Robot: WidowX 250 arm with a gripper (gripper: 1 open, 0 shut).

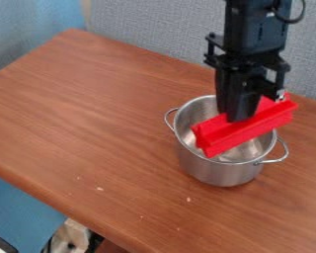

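A steel pot [220,170] with two side handles stands on the wooden table at the right. My black gripper [237,109] is over it, shut on a long red block [237,131], which is tilted and sits down at the pot's mouth, partly within the rim. The fingertips are largely hidden by the block.
The wooden table [82,109] is clear to the left of the pot. A grey padded wall [147,30] runs along the back. Some objects lie below the table's edge at the lower left.
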